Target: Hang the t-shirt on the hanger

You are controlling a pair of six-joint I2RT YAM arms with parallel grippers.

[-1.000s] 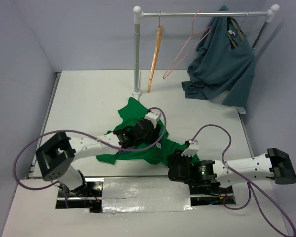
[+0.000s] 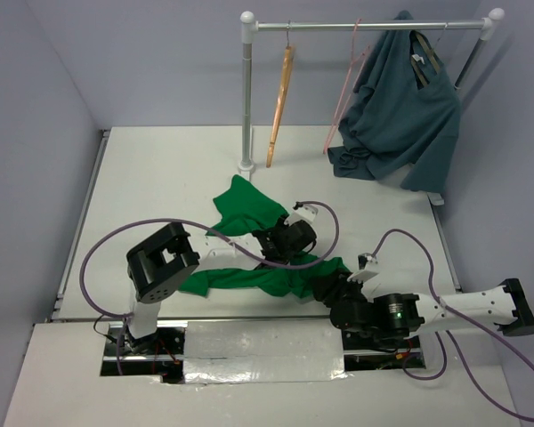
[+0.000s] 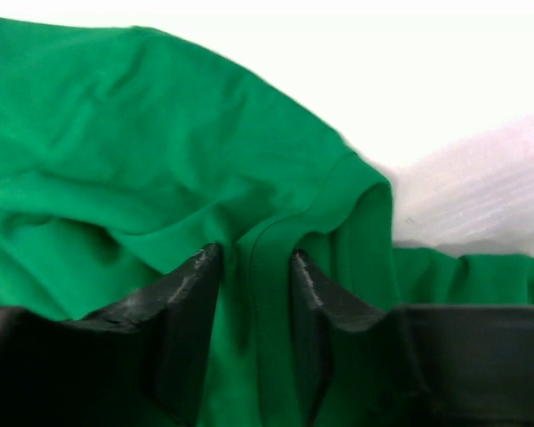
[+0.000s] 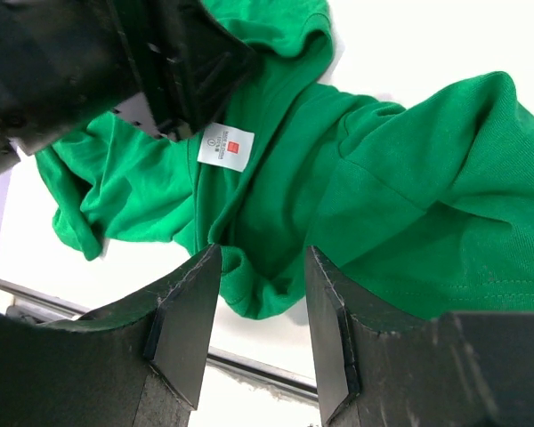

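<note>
A green t-shirt (image 2: 240, 200) lies crumpled on the white table, its white label (image 4: 224, 145) showing in the right wrist view. My left gripper is over the collar band with fingers apart, a fold of green cloth between them. My right gripper stands part open over the shirt's right part, cloth beneath its fingertips. A wooden hanger (image 2: 281, 89) and a pink hanger (image 2: 343, 98) hang on the rack.
The metal rack (image 2: 320, 27) spans the back, with a dark teal garment (image 2: 396, 116) at its right. Bare table (image 2: 142, 178) lies at the back left. A rail runs along the front edge.
Over the last second both arms shifted right; the right one also moved nearer the front edge. The pink hanger has swung to the right.
</note>
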